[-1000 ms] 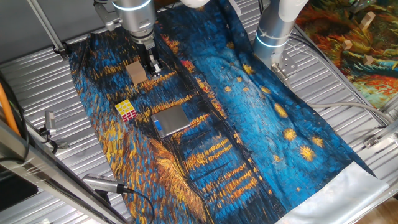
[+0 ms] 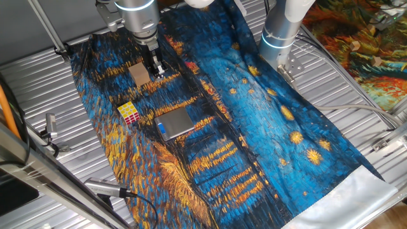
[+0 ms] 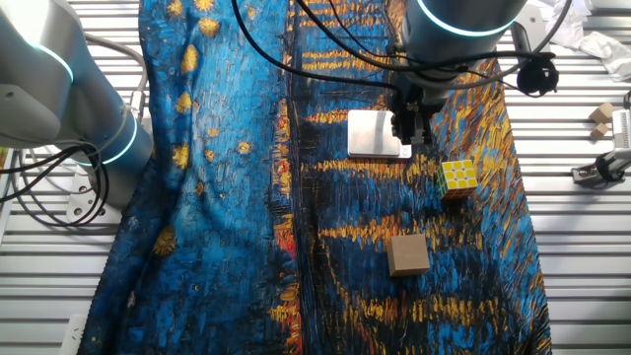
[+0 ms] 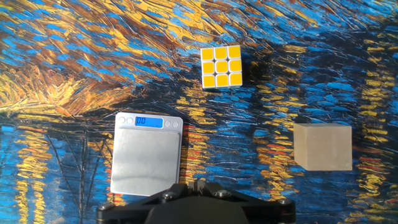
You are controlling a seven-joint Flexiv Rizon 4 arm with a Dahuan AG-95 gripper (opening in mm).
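My gripper hangs over the cloth, its two fingers together at the bottom of the wrist view and nothing visible between them. A silver scale [image 4: 147,160] with a lit blue display lies just left of the fingers in that view. Farther up is a Rubik's cube [image 4: 221,66], yellow face on top. To the right sits a plain tan block [image 4: 323,147]. Exterior view 1 has the gripper [image 2: 159,72] beside the block [image 2: 138,74], with the cube [image 2: 128,113] and scale [image 2: 174,124] apart from it.
A painted blue and yellow cloth [image 2: 254,127] covers the slatted table [image 2: 48,89]. My own arm [image 2: 280,38] stands at the cloth's far edge. Black cables [image 3: 325,69] cross exterior view 2. The blue half of the cloth is bare.
My arm, the block, the cube and the scale keep their places. Beyond the cloth at the top right, a small tan piece seen a second ago no longer shows.
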